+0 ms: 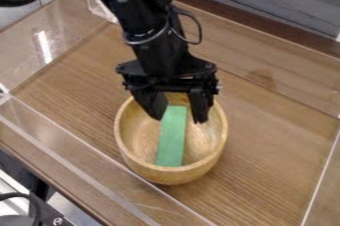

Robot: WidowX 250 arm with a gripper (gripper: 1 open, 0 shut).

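My black arm comes down from the top left to the gripper, which stands open over the back half of a round tan bowl. A long green block lies in the bowl below and between the fingers, with nothing seen held. Its far end is near the gripper, and I cannot tell whether they touch.
The wooden table is clear to the right and to the left of the bowl. A pale wall runs along the back. Cables lie off the table's edge at the lower left.
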